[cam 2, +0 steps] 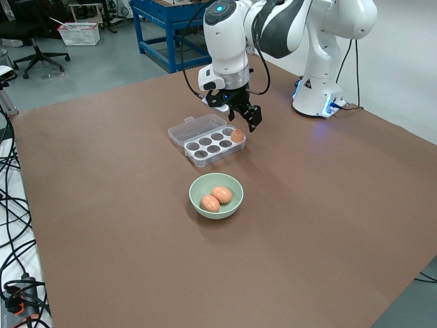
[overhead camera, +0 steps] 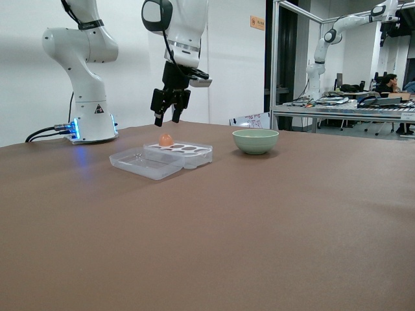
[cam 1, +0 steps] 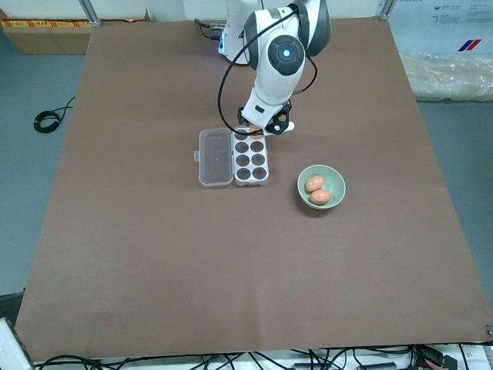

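Observation:
A plastic egg box (cam 1: 251,163) lies open on the brown table (cam 1: 231,262), its clear lid (cam 1: 215,158) folded out flat. One egg (overhead camera: 166,140) sits in it at a corner. A green bowl (cam 2: 216,206) stands beside the box, holding two eggs (cam 2: 221,193), seen in the left and right views. My gripper (overhead camera: 168,118) hangs above the box, pointing down, just over the egg's end; in the top view its fingers are apart with nothing seen between them.
The robot's base (overhead camera: 94,129) stands at the back behind the box. The table is clear around the box and bowl, especially toward the front. Cables lie off the table edge.

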